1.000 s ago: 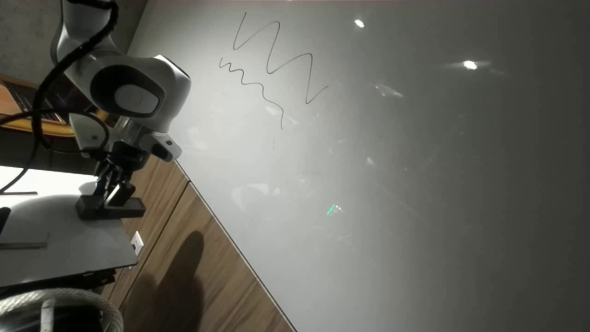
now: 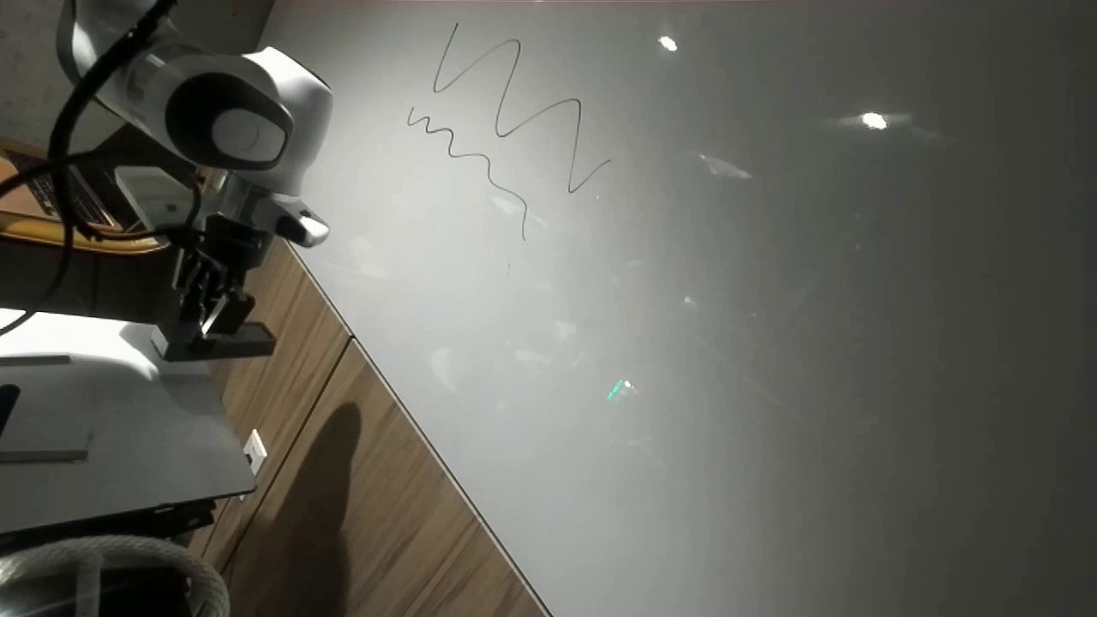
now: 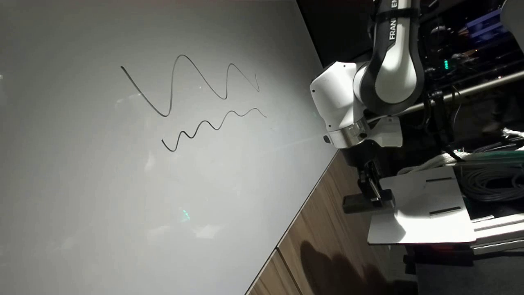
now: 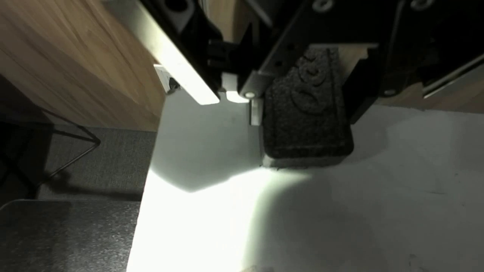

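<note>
A dark, block-shaped eraser [image 4: 304, 122] with a grey underside is clamped between my fingers in the wrist view. My gripper [image 2: 214, 327] is shut on it, and the eraser [image 2: 242, 343] hangs level above the small table. From the other side, the eraser [image 3: 361, 203] shows as a dark bar sticking out from the gripper [image 3: 377, 197]. The large whiteboard [image 2: 771, 463] carries two black wavy lines, a bigger zigzag [image 2: 500, 103] and a smaller squiggle [image 2: 468, 154]. Both the zigzag [image 3: 172, 88] and the squiggle [image 3: 206, 123] are unbroken in exterior view 2.
A pale tabletop [image 2: 154, 442] with slots lies below the gripper. Wooden panels [image 2: 411, 494] run along the whiteboard's edge, with a white socket [image 2: 254, 452] on them. Cables [image 3: 491, 182] are coiled behind the table. The space before the whiteboard is clear.
My arm has risen, carrying the eraser up and away from the tabletop. The grip on it looks the same, and the drawn lines are unchanged.
</note>
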